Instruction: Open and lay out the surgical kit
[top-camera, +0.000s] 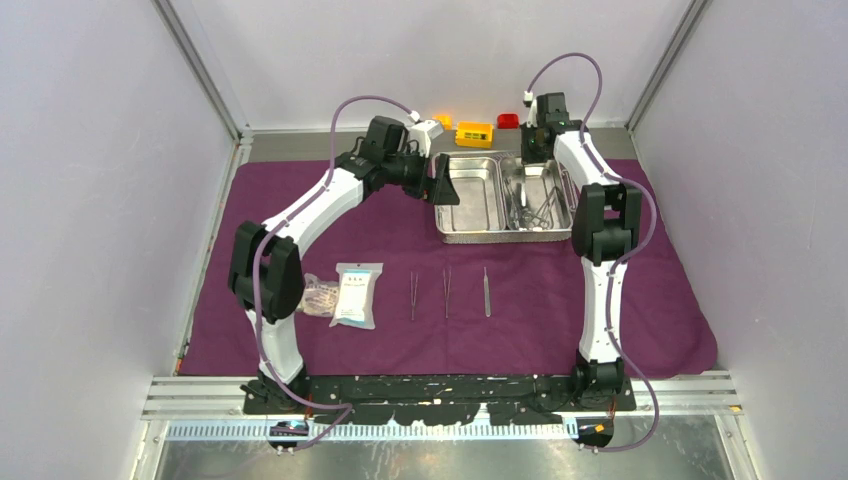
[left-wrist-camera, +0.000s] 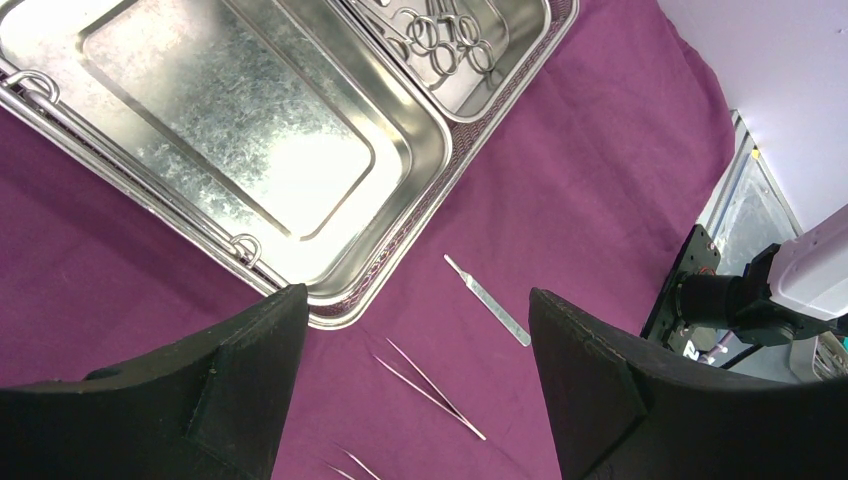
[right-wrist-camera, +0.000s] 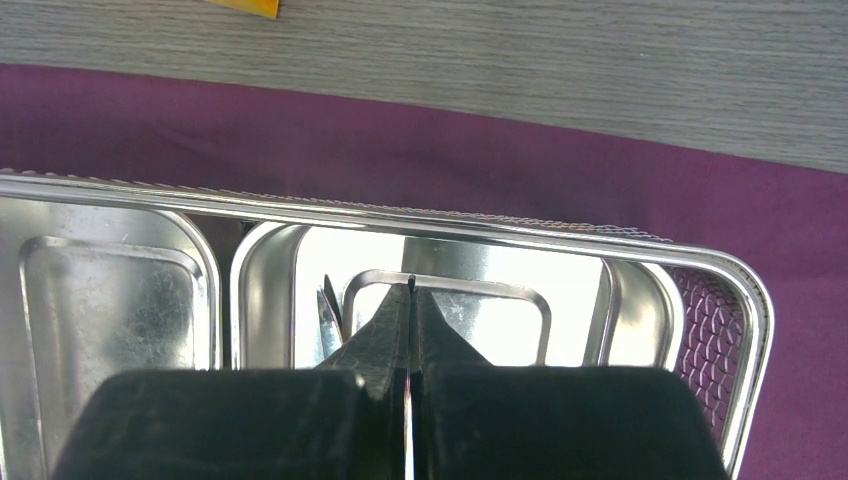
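Observation:
A steel mesh basket (top-camera: 505, 237) stands at the back of the purple cloth, an empty steel tray (left-wrist-camera: 250, 140) in its left half. Rings of several scissors-like instruments (left-wrist-camera: 443, 58) show in the right-hand tray (right-wrist-camera: 265, 300). Over that tray's back part, my right gripper is shut, with nothing clearly visible between its fingers. A pointed metal tip (right-wrist-camera: 330, 325) lies beside it. My left gripper hangs open and empty over the left tray's side. On the cloth in front lie a scalpel handle (top-camera: 487, 294) and two tweezers (top-camera: 447, 308).
A white packet (top-camera: 355, 295) and a clear bag (top-camera: 319, 298) of pale items lie front left. Behind the basket stand a yellow box (top-camera: 474, 135) and a red one (top-camera: 508, 121). The cloth right of the scalpel handle is bare.

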